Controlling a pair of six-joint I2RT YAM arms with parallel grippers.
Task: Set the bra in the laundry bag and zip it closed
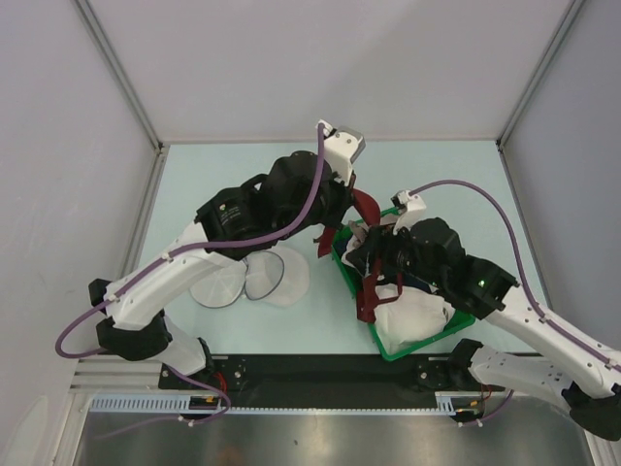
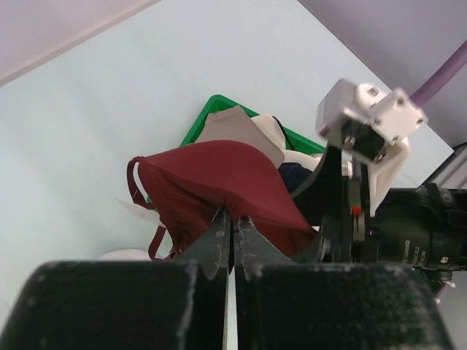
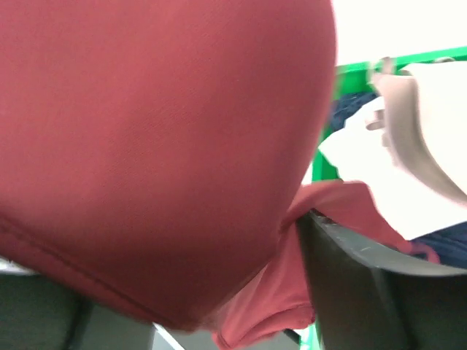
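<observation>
A dark red bra hangs from my left gripper, which is shut on it above the green basket. My right gripper is at the hanging middle of the bra, over the basket; in the right wrist view the red fabric fills much of the picture between and over its blurred fingers, and I cannot tell whether they hold it. White mesh laundry bags lie flat on the table, left of the basket.
The basket holds white, beige and navy garments. The pale table is clear at the back. Walls border both sides.
</observation>
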